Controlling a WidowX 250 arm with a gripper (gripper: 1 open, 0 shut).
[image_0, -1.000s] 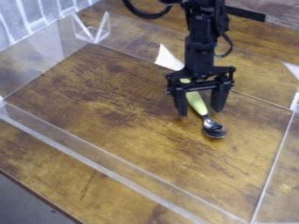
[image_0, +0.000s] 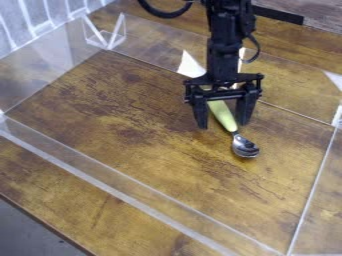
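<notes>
A spoon with a pale yellow-green handle (image_0: 226, 122) and a shiny metal bowl (image_0: 245, 148) lies on the wooden table (image_0: 120, 140), its bowl toward the front right. The black gripper (image_0: 223, 112) is over the handle, fingers spread open on either side of it, reaching down from the arm at the top. Whether the fingertips touch the table cannot be told.
Clear plastic walls border the work area at left, front and right. A white piece (image_0: 190, 64) sits behind the gripper. The left and front of the table are clear.
The gripper has shifted slightly left over the spoon handle. The spoon has barely moved.
</notes>
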